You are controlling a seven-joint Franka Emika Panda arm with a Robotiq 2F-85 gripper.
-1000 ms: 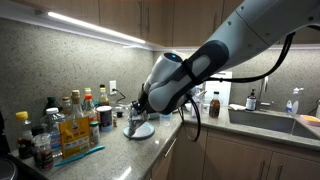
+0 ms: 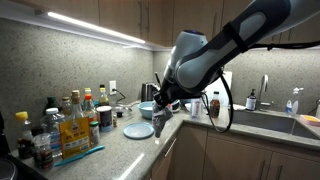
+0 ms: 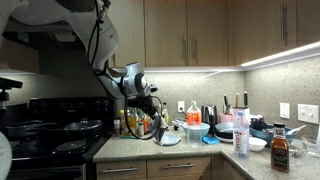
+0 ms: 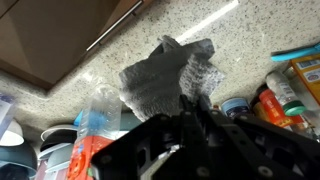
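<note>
My gripper is shut on a crumpled grey cloth, which spreads out below the fingers in the wrist view. In exterior view 1, the gripper is above the counter, to the right of a pale blue plate. There the cloth dangles beneath it near the counter's front edge. From exterior view 2, the cloth hangs below the gripper. Its fingertips are partly covered by the cloth.
Several bottles and jars, such as an amber bottle, line the wall. A blue utensil lies before them. An orange-filled bottle and a clear bottle stand to the right in exterior view 2. Open counter lies in front of the plate.
In exterior view 1, my gripper has moved right, from over the plate toward the counter's front edge, carrying the cloth. The plate now shows more fully and appears unmoved.
</note>
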